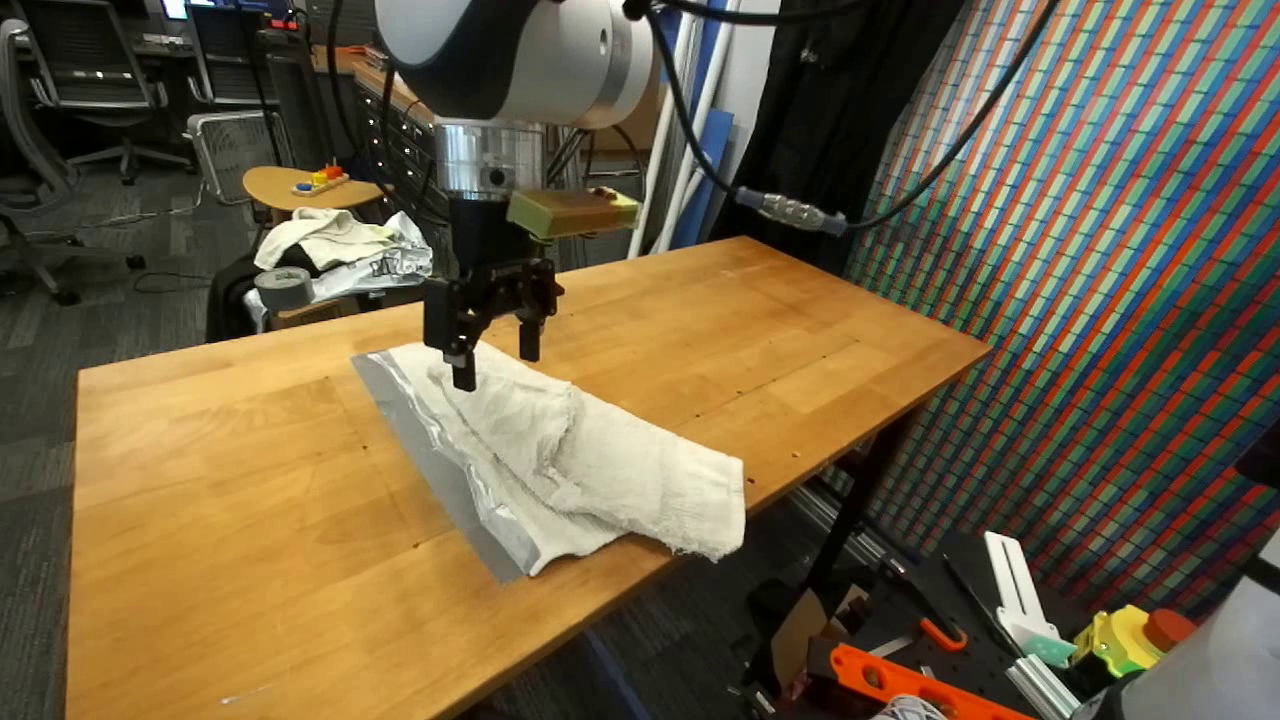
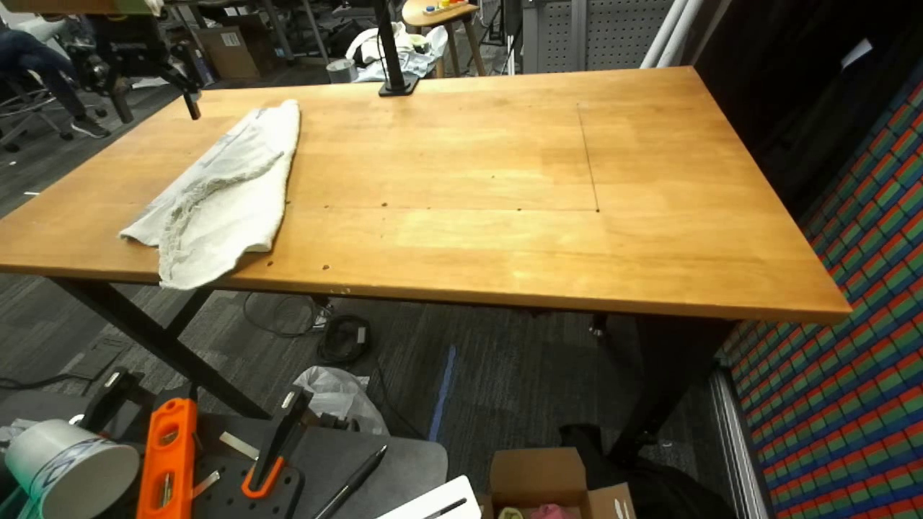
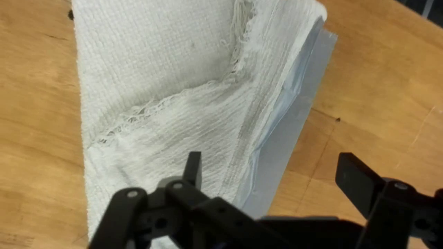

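Observation:
A white towel (image 1: 600, 450) lies folded and rumpled on the wooden table, one end hanging slightly over the front edge. Along its left side shows a strip of silver-grey sheet (image 1: 444, 468) lying under the cloth. My gripper (image 1: 495, 360) hangs above the towel's back left part, open, with nothing held. From the wrist, the towel (image 3: 166, 62) and the grey strip (image 3: 286, 137) appear beneath; one fingertip (image 3: 193, 170) is over the cloth, the other over bare wood. The second exterior view has the gripper (image 2: 160, 112) at the upper left, beyond the towel (image 2: 229, 194).
Bare wood surrounds the towel, with a wide clear stretch of table (image 2: 519, 182) to its right. A black post (image 2: 396, 52) stands at the table's back edge. Tools, including an orange level (image 2: 169, 458), lie on a separate dark surface in front.

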